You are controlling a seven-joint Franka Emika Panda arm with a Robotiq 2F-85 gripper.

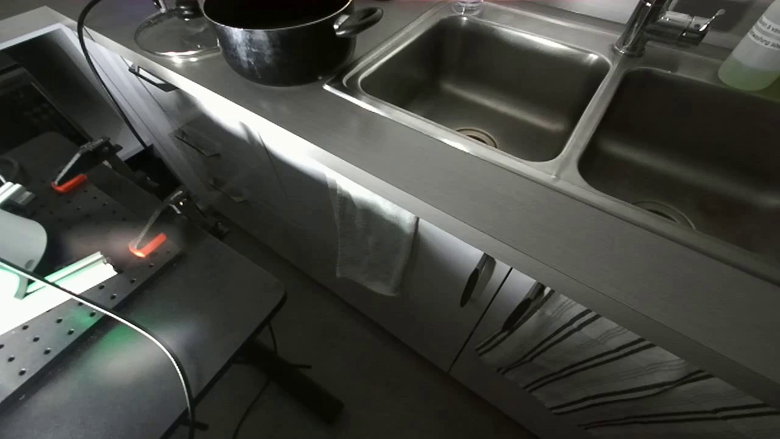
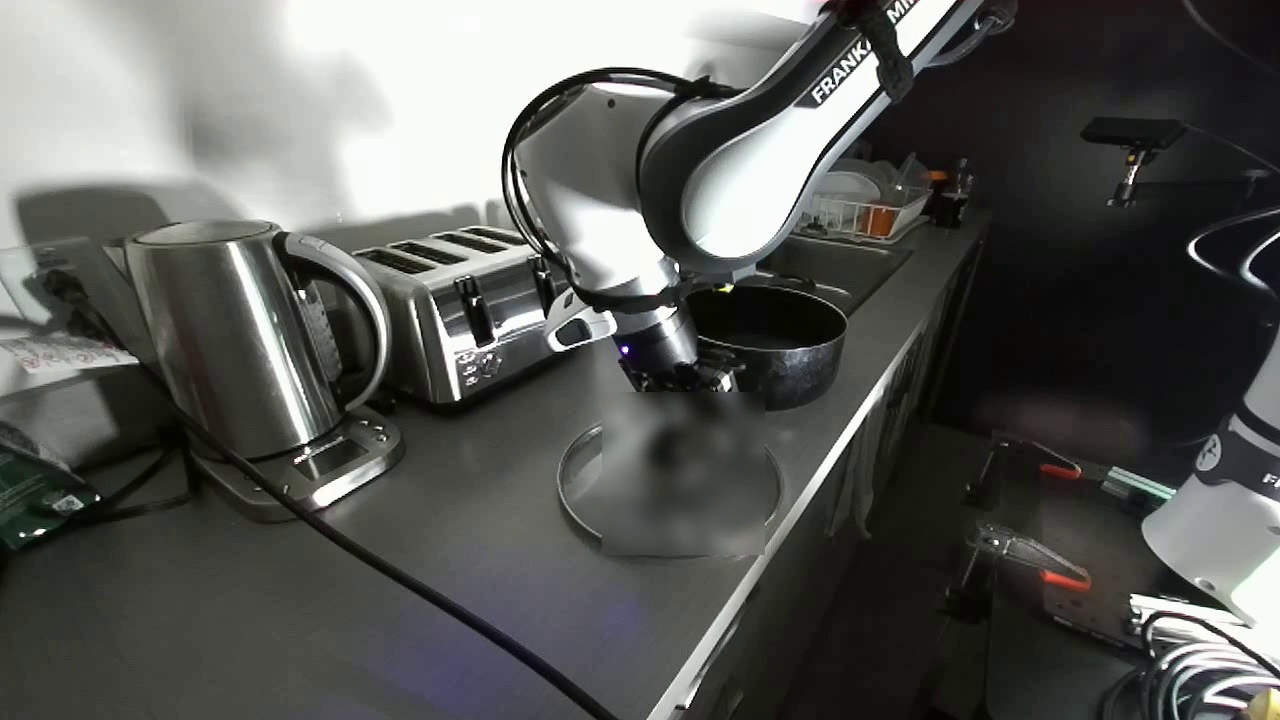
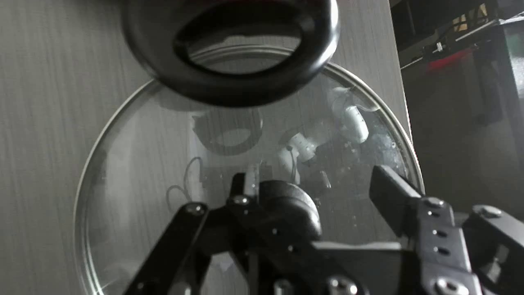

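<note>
A round glass lid with a metal rim [image 3: 93,150] lies on the grey counter. Its dark knob [image 3: 290,204] stands near the middle, partly hidden by gripper parts. In the wrist view my gripper is over the lid with its fingers apart. The left finger [image 3: 238,186] is close beside the knob; the right finger [image 3: 393,191] stands well clear of it. Whether the left one touches the knob, I cannot tell. In exterior view 2 a blurred patch covers the fingertips and the lid's middle.
A black pot [image 2: 786,366] stands right behind the lid, its loop handle [image 3: 236,91] reaching over the rim. The toaster [image 2: 456,306] and kettle [image 2: 222,342] are by the wall. The counter's front edge runs close to the lid; open counter lies to its left.
</note>
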